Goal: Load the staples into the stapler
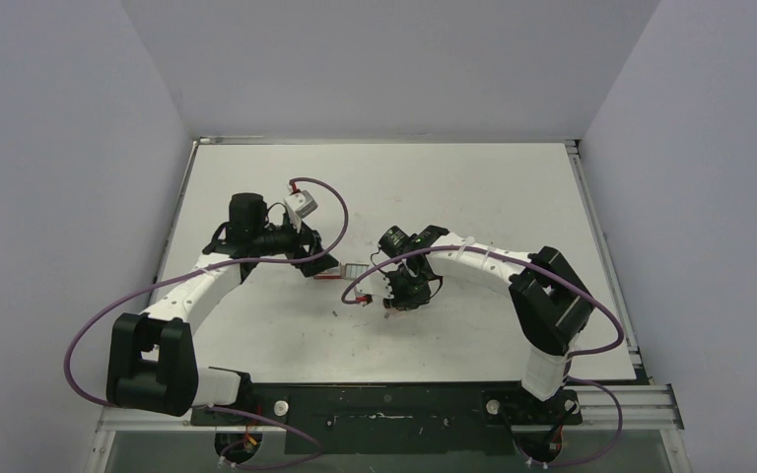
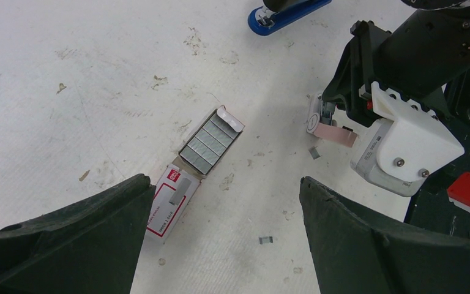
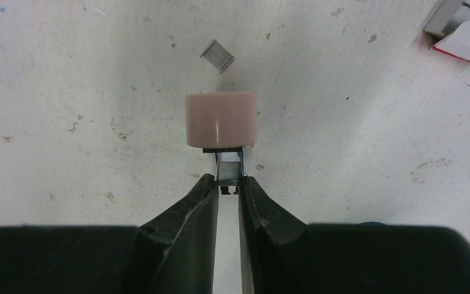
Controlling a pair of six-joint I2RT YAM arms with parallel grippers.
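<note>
The pink stapler (image 3: pixel 221 119) sits on the table under my right gripper, its dark metal channel pointing toward the fingers. A short silver staple strip (image 3: pixel 230 171) is at that channel, with the narrow-set fingertips on either side; whether they grip it is unclear. In the left wrist view the stapler (image 2: pixel 336 133) is partly covered by the right arm. My left gripper is open above the staple box (image 2: pixel 170 205), nothing between its fingers. The box's open tray holds rows of staples (image 2: pixel 206 147).
One loose staple piece (image 3: pixel 218 56) lies beyond the stapler, and another staple piece (image 2: pixel 265 240) nearer the left gripper. A blue object (image 2: pixel 281 17) lies behind the right arm. The far part of the white table (image 1: pixel 394 177) is clear.
</note>
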